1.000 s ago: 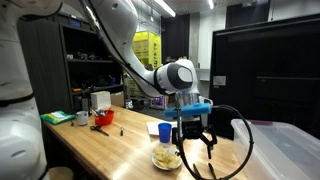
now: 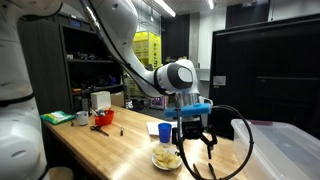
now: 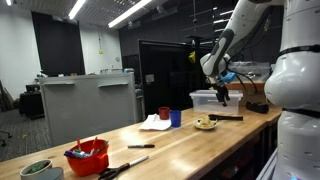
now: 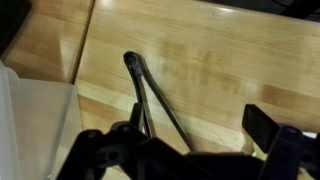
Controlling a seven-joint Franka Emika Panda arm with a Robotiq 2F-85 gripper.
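Note:
My gripper is open, with its two dark fingers [image 4: 112, 152] wide apart and nothing held between them. Beneath it, a dark tong-like tool [image 4: 153, 95] with two slim arms joined at one end lies on the wooden table; its lower part runs out of sight near the gripper. Exterior view 1 has the gripper [image 2: 194, 142] above the table, right of a plate [image 2: 158, 163] carrying something yellow. From the other side, the gripper [image 3: 222, 98] hangs over the table's far part, with the dark tool [image 3: 229, 118] lower down.
A large clear bin [image 2: 280, 150] stands close on the right. Near the plate are a blue cup [image 2: 165, 130], a red mug [image 3: 164, 113] and a white cloth [image 3: 156, 123]. A red basket [image 3: 87, 160] sits farther off, with a dark-handled tool [image 3: 125, 167] nearby.

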